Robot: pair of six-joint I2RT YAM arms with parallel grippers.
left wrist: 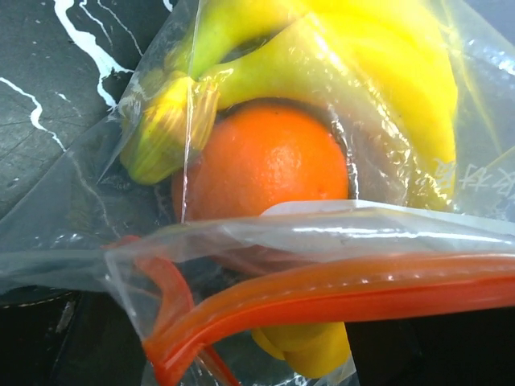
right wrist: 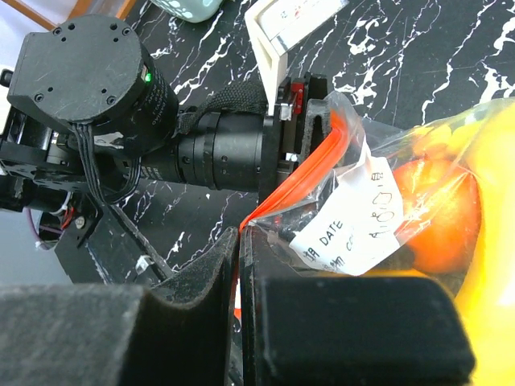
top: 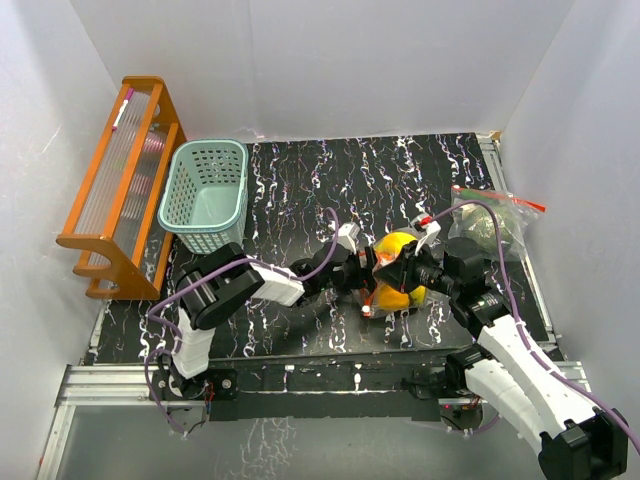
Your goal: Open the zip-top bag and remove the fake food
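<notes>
The zip top bag [top: 405, 310] lies on the black marbled table, holding fake bananas [left wrist: 394, 96], an orange [left wrist: 273, 161] and other yellow food. My right gripper is shut on the bag's red zip edge [right wrist: 302, 181]. My left gripper [top: 360, 268] is at the bag's open end, opposite the right one; in the left wrist view its dark fingers are by the red zip edge and clear plastic, part open. Whether the plastic is between both left fingers is hard to tell.
A mint basket [top: 203, 200] and a wooden rack [top: 115, 240] stand at the left. Another bag [top: 495, 225] with greenish contents lies at the back right. The middle back of the table is clear.
</notes>
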